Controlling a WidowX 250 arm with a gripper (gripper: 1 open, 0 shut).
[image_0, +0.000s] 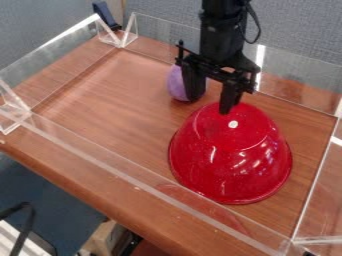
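Observation:
My black gripper hangs from the top of the view over the back middle of the wooden tray floor, its two fingers spread apart. The left finger is in front of a purple rounded object, partly hiding it. The right finger points down at the top rear of a large upturned red bowl or dome, which rests on the right half of the floor. Whether a finger touches either thing I cannot tell.
Clear plastic walls border the wooden surface. The left half of the floor is free. A dark cable and light blocks lie below the front edge at lower left.

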